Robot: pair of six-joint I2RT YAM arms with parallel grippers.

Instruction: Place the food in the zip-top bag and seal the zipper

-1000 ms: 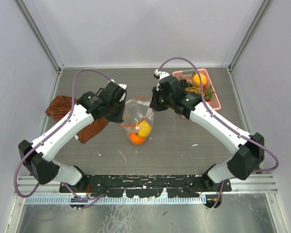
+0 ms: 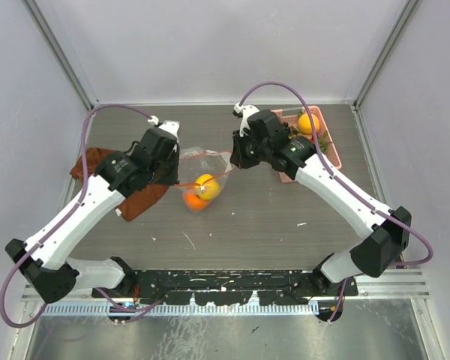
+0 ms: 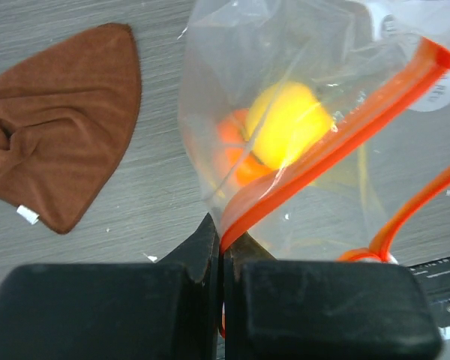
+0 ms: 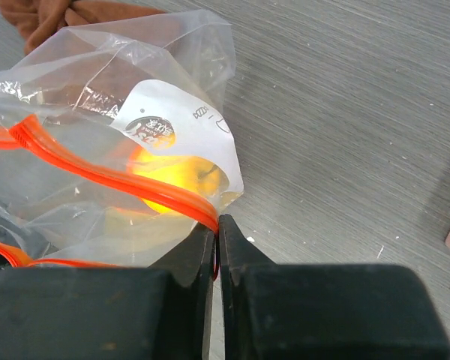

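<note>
The clear bag with orange zip strips hangs between both grippers, holding a yellow fruit and an orange fruit. My left gripper is shut on the orange zipper edge at one end of the opening. At the other end, my right gripper has the zipper edge between its closely set fingers. The bag's mouth gapes between two strips. A white printed label shows on the bag.
A brown cloth lies at the left. A pink basket with fruit stands at the back right. The table's front middle is clear.
My left gripper has moved leftward, stretching the bag's opening wider. The right gripper has shifted slightly left, and the fruit in the bag has moved left with it.
</note>
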